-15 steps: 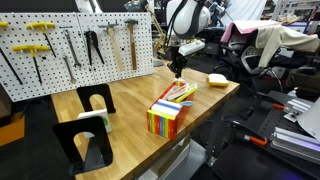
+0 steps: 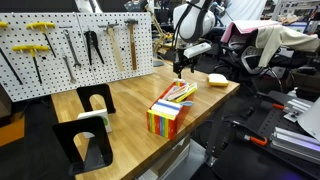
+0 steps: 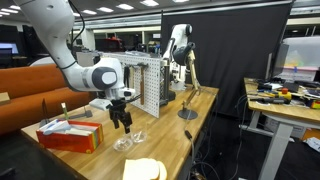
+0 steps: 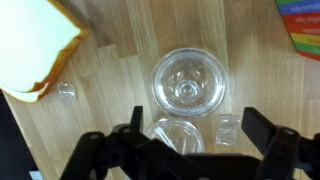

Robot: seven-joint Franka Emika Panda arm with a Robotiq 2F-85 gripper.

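Note:
In the wrist view my gripper stands open over the wooden table, its dark fingers spread wide to either side. A round clear glass dish (image 4: 189,82) lies just beyond the fingertips, apparently empty. Closer in, another clear glass piece (image 4: 177,135) is partly covered by the gripper body. One small clear block (image 4: 228,130) rests near the right finger, and a similar clear piece (image 4: 66,90) lies beside the bread-shaped item (image 4: 40,38). Exterior view 2 has the gripper (image 3: 121,121) above the table, close to the glassware (image 3: 123,144). Nothing is held.
A red box (image 2: 164,121) with colourful strips and other contents stands along the table's front edge. Black bookend-like stands (image 2: 84,143) are at the near left. A white pegboard (image 2: 72,50) with hanging tools backs the table. Bare tabletop (image 2: 128,98) lies left of the box.
The arm has shifted slightly over the far end of the table. Objects on the table appear unmoved.

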